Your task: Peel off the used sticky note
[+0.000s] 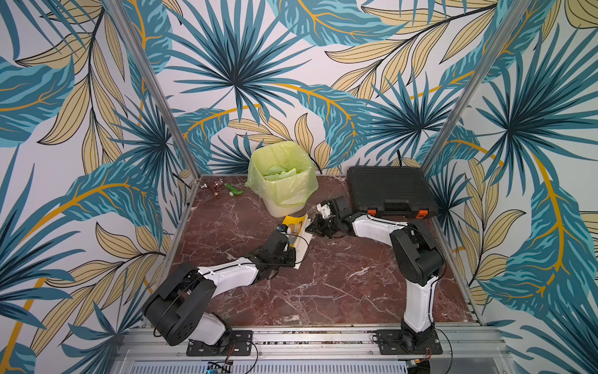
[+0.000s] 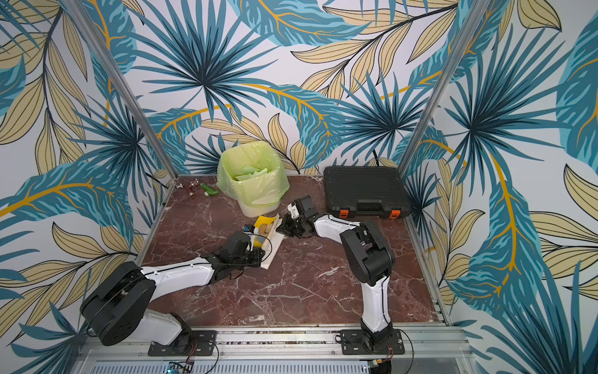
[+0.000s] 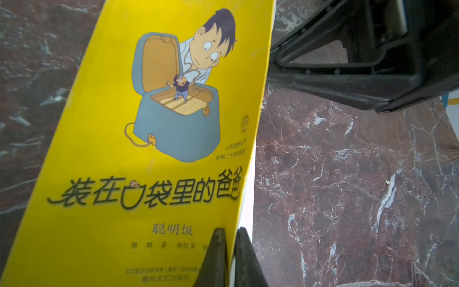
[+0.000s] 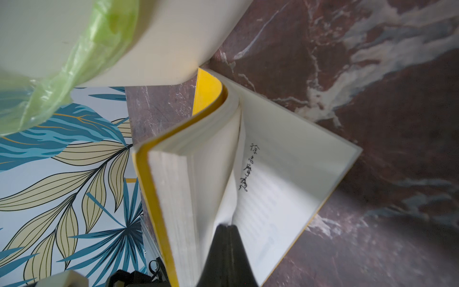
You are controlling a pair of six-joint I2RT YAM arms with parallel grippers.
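Note:
A yellow-covered book [image 3: 143, 229] lies open on the table, its cover and page block curled up. In the left wrist view, my left gripper is shut at the cover's right edge; I cannot tell whether it pinches the cover. The right wrist view shows a white page [image 4: 291, 172] with handwriting and a thin curled sheet along the spine. My right gripper is shut at that curled sheet, nothing clearly between its fingers. I cannot tell which piece, if any, is the sticky note.
A bin [image 1: 280, 199] with a green liner stands just behind the book, holding paper scraps. A black case [image 1: 389, 187] lies at the back right. Small objects [image 1: 234, 190] sit at the back left. The front of the table [image 1: 348, 299] is clear.

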